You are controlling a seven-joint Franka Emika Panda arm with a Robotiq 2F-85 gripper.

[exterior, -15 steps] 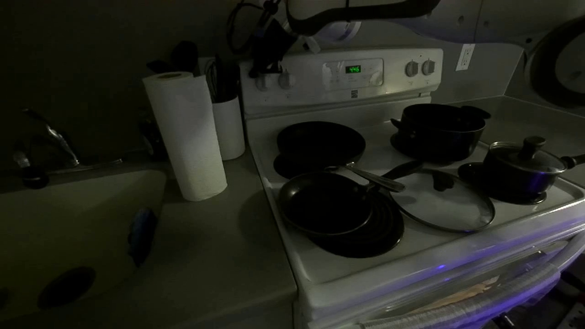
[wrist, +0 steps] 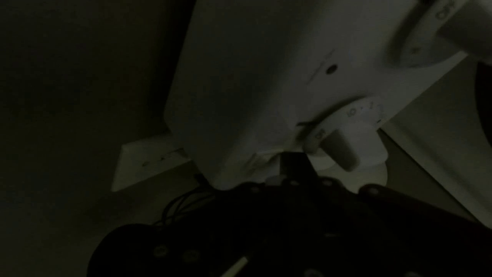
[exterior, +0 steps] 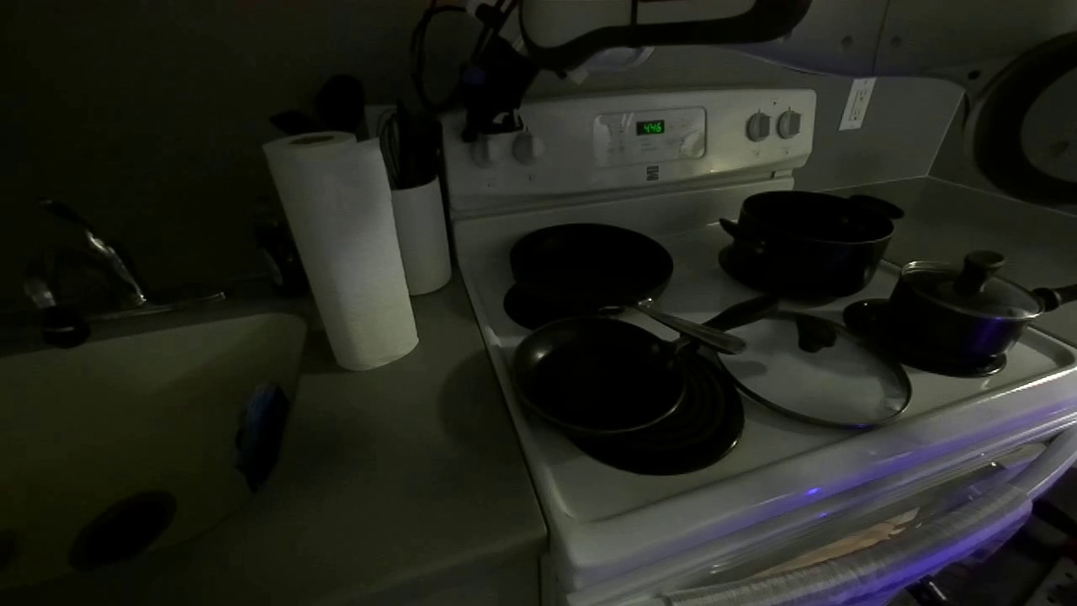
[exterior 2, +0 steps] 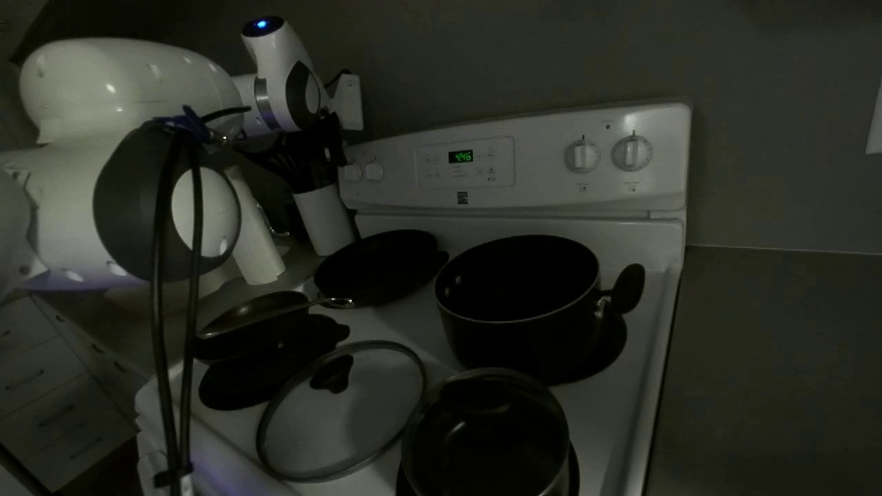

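In the wrist view the dark gripper is beside a white stove knob (wrist: 343,145); its fingers look shut, with nothing visible between them. Darkness makes it hard to tell whether they touch the knob. A second knob (wrist: 461,32) appears at the upper right of that view. From exterior view 1, my gripper (exterior: 491,126) hangs at the left end of the white control panel (exterior: 565,151), by the left knob pair (exterior: 527,148). The utensils and arm hide much of it in exterior view 2.
Beside the stove stand a paper towel roll (exterior: 343,252) and a white utensil holder (exterior: 421,237). On the stovetop are a front frying pan (exterior: 596,379), a rear pan (exterior: 591,263), a large pot (exterior: 813,242), a glass lid (exterior: 808,379) and a lidded saucepan (exterior: 954,313).
The white wrist of my arm has risen slightly, and the gripper has tilted a little at the left knobs. Cookware and counter items are unmoved.
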